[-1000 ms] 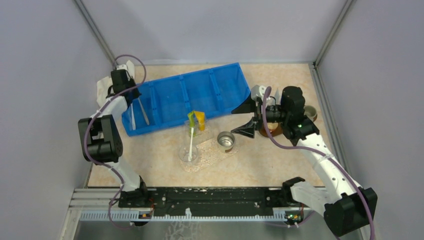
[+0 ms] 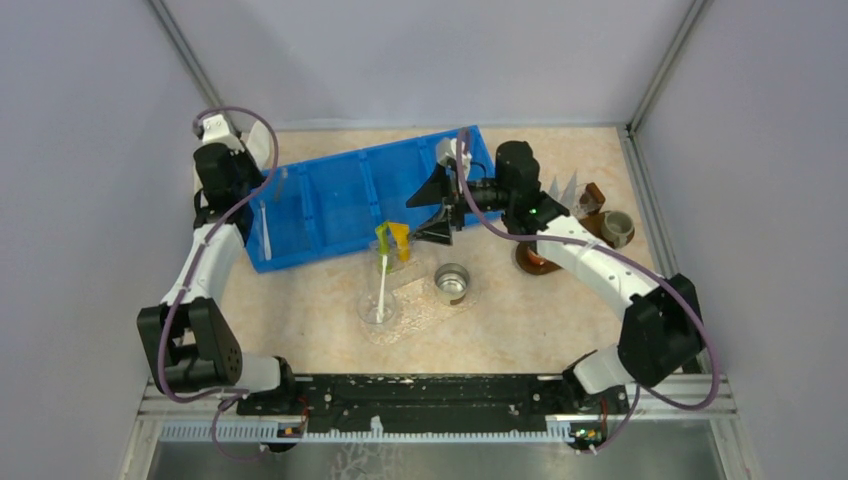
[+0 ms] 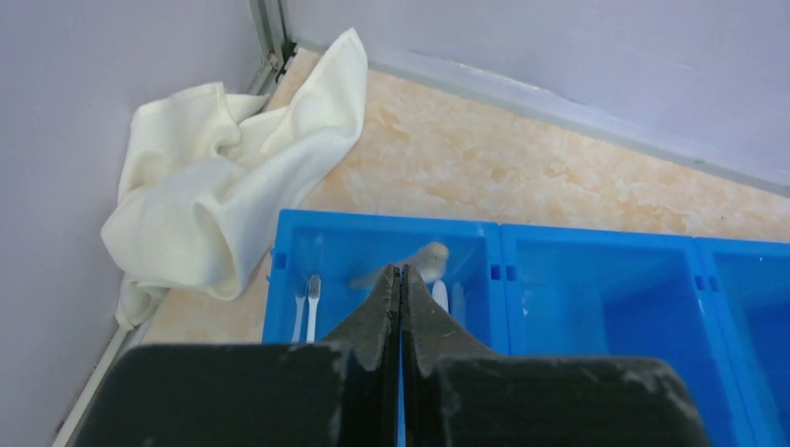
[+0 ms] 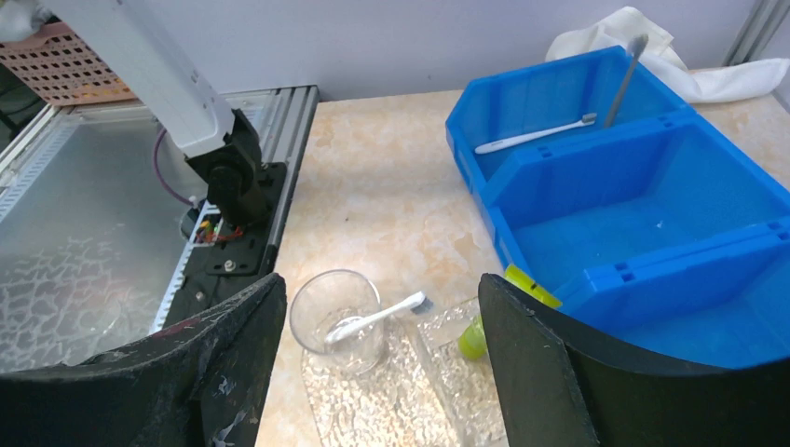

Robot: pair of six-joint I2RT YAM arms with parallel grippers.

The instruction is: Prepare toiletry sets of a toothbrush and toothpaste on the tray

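Observation:
My left gripper is shut, high over the tub's left compartment. A blurred toothbrush angles behind its fingertips and appears raised in the right wrist view; whether the fingers grip it is unclear. A white toothbrush [image 4: 526, 138] lies below in that compartment. Another [image 2: 382, 285] leans in a clear cup [image 4: 335, 340] on a speckled translucent tray [image 2: 410, 325]. Green [image 2: 383, 240] and yellow [image 2: 400, 242] tubes stand in a second clear holder behind it. My right gripper [image 2: 430, 214] is open above the tub's front edge, near the tubes.
The blue tub [image 2: 340, 200] spans the back, with a white cloth [image 3: 233, 186] at its left. A steel cup [image 2: 452, 285] sits on the tray. Brown wooden items and a grey mug [image 2: 618, 228] stand at the right. The front right table is clear.
My left gripper has risen and shifted left, and the blurred toothbrush has lifted from where it lay. My right gripper has moved left and toward the back, still open.

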